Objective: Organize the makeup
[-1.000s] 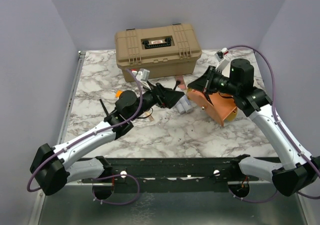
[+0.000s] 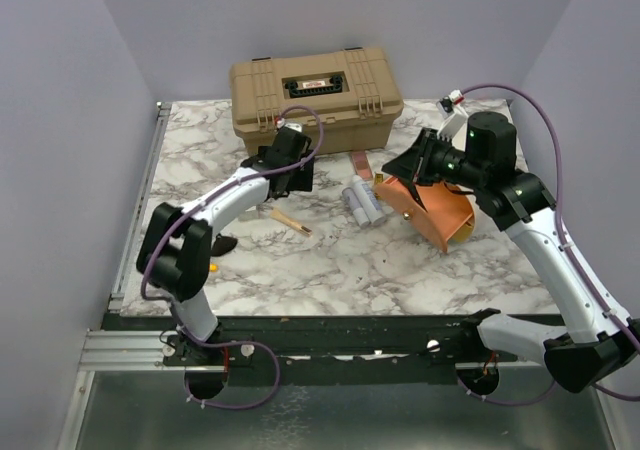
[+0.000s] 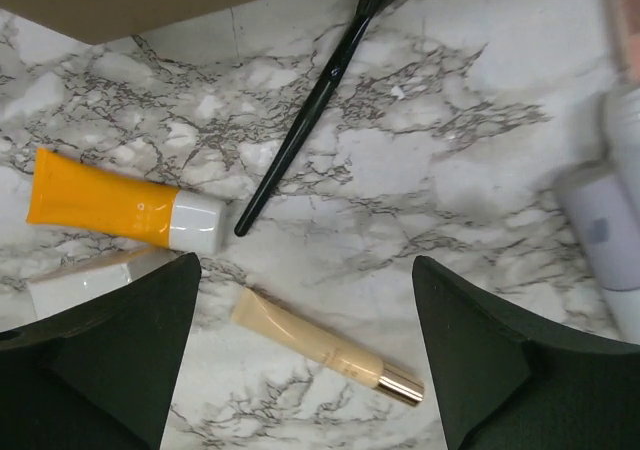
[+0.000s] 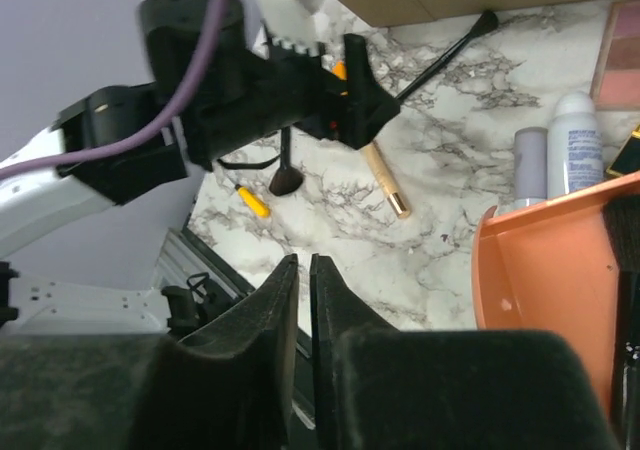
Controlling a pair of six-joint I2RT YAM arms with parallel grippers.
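Note:
In the left wrist view my left gripper is open above the table, nothing between its fingers. Below it lie a beige tube (image 3: pixel 310 340) with a gold cap, a yellow tube (image 3: pixel 100 198) with a white cap, a white box (image 3: pixel 95 280) and a black brush (image 3: pixel 320 90). My right gripper has only a narrow gap between its fingertips, with nothing visible in it. From the top it hangs at the upper left side of the orange organizer (image 2: pixel 425 210). Another black brush (image 4: pixel 628 270) is in that organizer.
The tan toolbox (image 2: pixel 315 110) fills the back. Left of the organizer lie a grey bottle (image 4: pixel 530 160), a white bottle (image 4: pixel 575 150) and a palette (image 2: pixel 361 165). A dark brush (image 4: pixel 286 180) and a small yellow item (image 4: pixel 253 202) lie to the left. The table's front middle is clear.
The left arm has swung back and left, its gripper going from the middle of the table toward the toolbox's front. The right arm shifted slightly right.

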